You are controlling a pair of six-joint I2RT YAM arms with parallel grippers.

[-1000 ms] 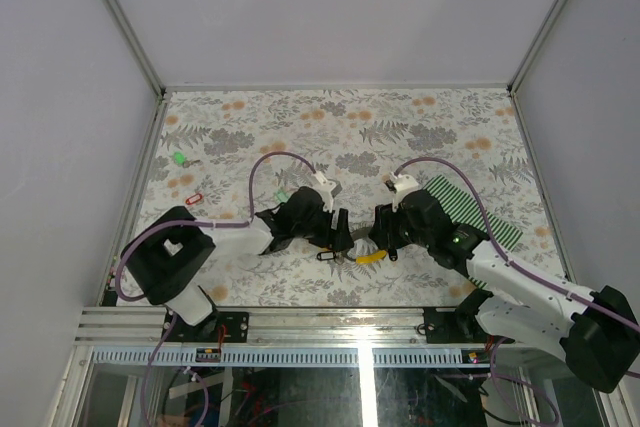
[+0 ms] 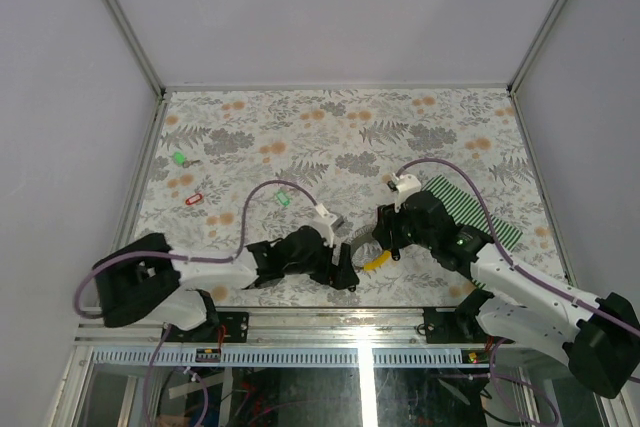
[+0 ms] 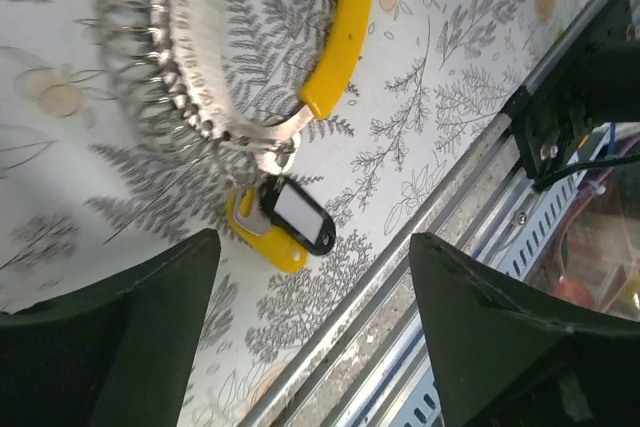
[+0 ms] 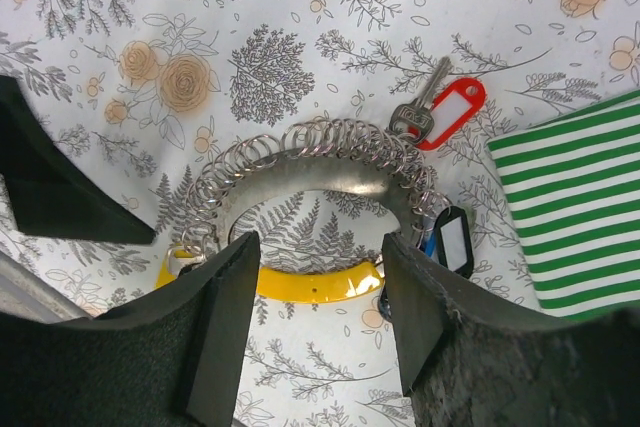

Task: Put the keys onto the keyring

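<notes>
The oval keyring (image 4: 320, 172), a grey metal band strung with small rings and closed by a yellow bar (image 4: 318, 285), lies flat on the table. At its left end sits a black tag (image 3: 300, 213) against a yellow end piece (image 3: 270, 242). Another black tag (image 4: 454, 242) is at the right end. A key with a red tag (image 4: 455, 112) rests beside the upper right rings. My left gripper is part open above the left end, nothing between its fingers. Over the yellow bar my right gripper is open and empty.
Green-tagged keys (image 2: 180, 159), a red-tagged key (image 2: 194, 198) and another green tag (image 2: 283, 198) lie on the left half. A green striped cloth (image 4: 575, 212) is right of the keyring. The table's far side is clear.
My left gripper has moved slightly right and toward the front edge; in the top view the black tag that showed below it is now hidden. The right arm looks still.
</notes>
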